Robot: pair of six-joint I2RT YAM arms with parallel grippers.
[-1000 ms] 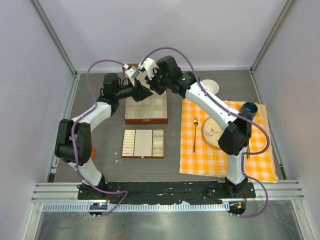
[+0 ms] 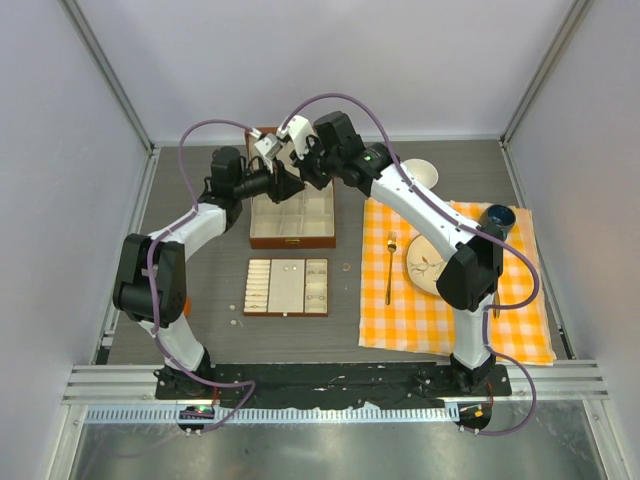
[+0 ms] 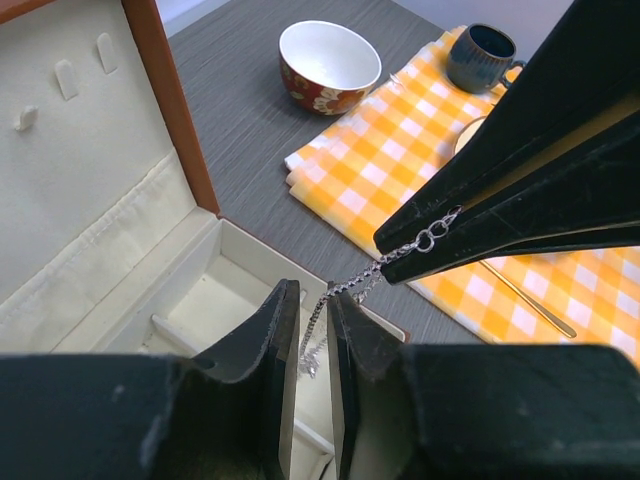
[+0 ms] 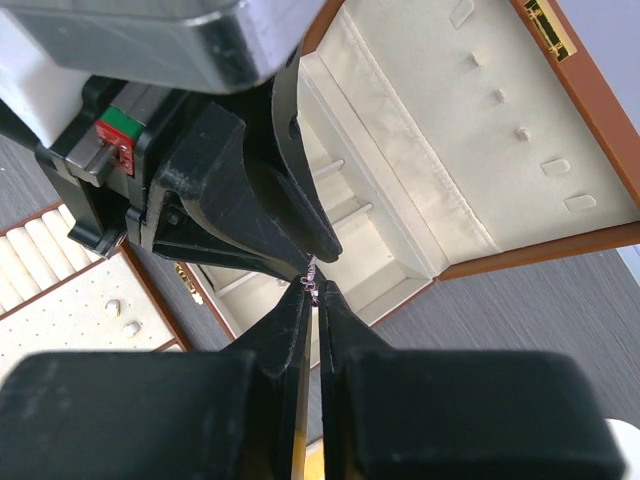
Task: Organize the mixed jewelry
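Observation:
Above the open jewelry box (image 2: 292, 236) my two grippers meet. In the left wrist view a silver chain (image 3: 432, 235) runs from between the fingers of my right gripper down between those of my left gripper, where a loose bunch hangs. My right gripper is shut on the chain. The left one's fingers are close round it with a narrow gap; whether they grip it I cannot tell. The box's lid (image 3: 70, 150) stands up, with compartments below. A second open tray (image 2: 286, 287) with small pieces lies in front.
A checked cloth (image 2: 390, 330) at the right holds a plate (image 2: 430, 280), cutlery and a dark mug (image 2: 497, 218). A white bowl (image 2: 422, 172) stands at the back. Small loose pieces lie left of the tray; the front middle table is fairly clear.
My left arm has shifted very slightly near the box over the last second; my right arm stays in place.

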